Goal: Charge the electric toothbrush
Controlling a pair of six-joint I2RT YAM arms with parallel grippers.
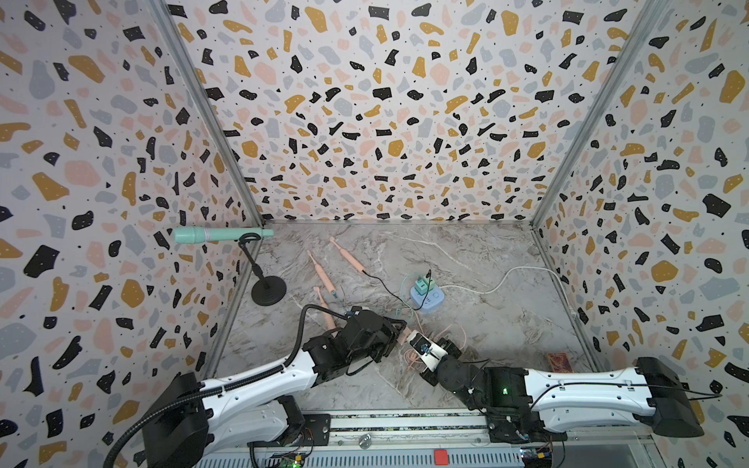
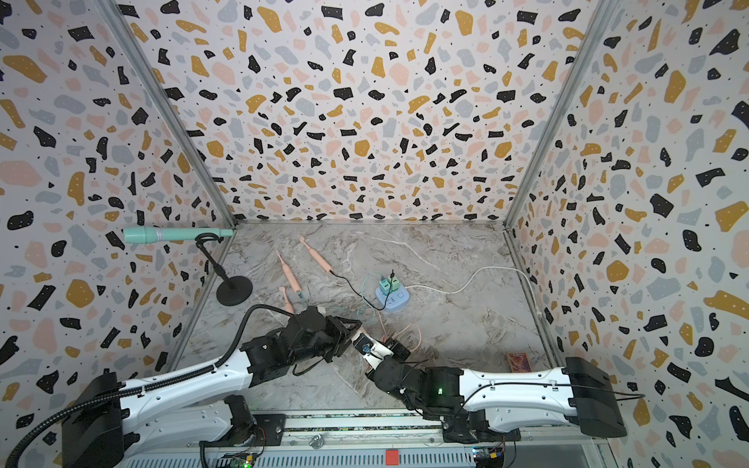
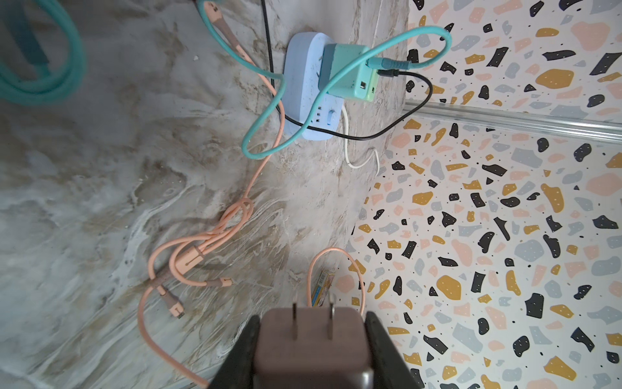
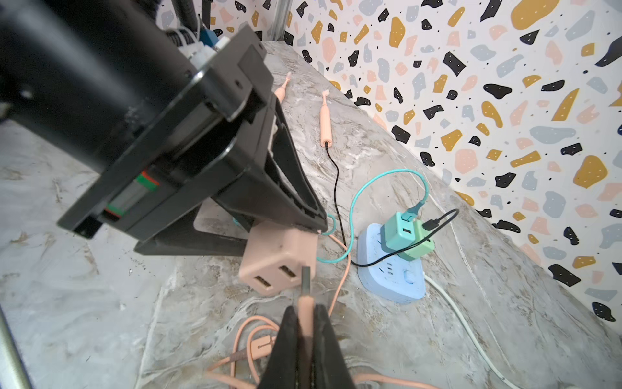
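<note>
My left gripper is shut on a pink charger cube, which has two port openings and shows prongs in the left wrist view. My right gripper is shut on a pink cable plug, whose metal tip is at the cube's port face; whether it is inserted cannot be told. Three pink toothbrushes lie at back left, including one with a black cable attached (image 1: 347, 253). A blue power strip (image 3: 301, 87) holds mint chargers (image 3: 346, 71) with teal and black cables.
Loose pink cables (image 3: 220, 233) lie coiled below the grippers. A black stand (image 1: 267, 290) with a mint tube is at the left. A small box (image 1: 558, 362) lies at the front right. The back right of the marble surface is mostly clear.
</note>
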